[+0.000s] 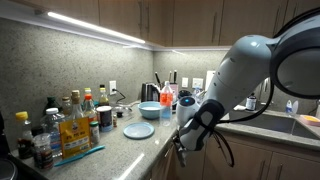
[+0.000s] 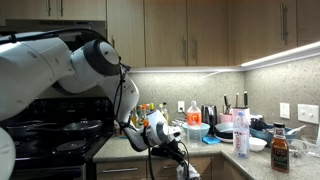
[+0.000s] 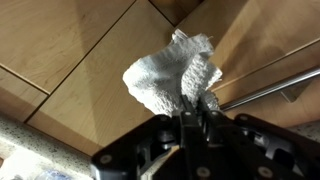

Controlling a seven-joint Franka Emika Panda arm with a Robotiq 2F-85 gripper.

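A crumpled white cloth (image 3: pixel 165 78) hangs from my gripper, which is shut on it, in the wrist view. Wooden cabinet fronts lie behind and below the cloth. From exterior view 2, my gripper (image 2: pixel 180 156) is by the front edge of the counter, and a pale bit of the cloth (image 2: pixel 187 172) shows beneath it near the lower frame edge. Exterior view 1 has the gripper (image 1: pixel 181 151) just off the counter's edge, small, with its fingers hard to make out.
A metal bar handle (image 3: pixel 268 91) crosses the cabinet front beside the gripper. On the counter stand a blue plate (image 1: pixel 139 130), a blue bowl (image 1: pixel 150 110), a clear bottle (image 1: pixel 167 101) and several sauce bottles. The sink (image 1: pixel 285 123) is at the right.
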